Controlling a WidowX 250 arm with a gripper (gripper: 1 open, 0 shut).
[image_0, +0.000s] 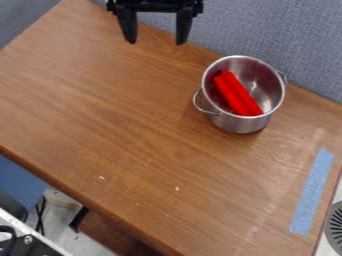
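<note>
My black gripper (156, 32) hangs at the top centre of the camera view, open, with nothing between its fingers. It is up and to the left of a steel pot (247, 124) with two loop handles, which stands on the wooden table (120, 140) at the right. A red elongated object (235, 94) lies inside the pot.
A blue tape strip (313, 190) runs along the table's right side. A grey padded wall (267, 35) borders the back. The left and middle of the table are clear. Cables show off the table's edge at the lower left.
</note>
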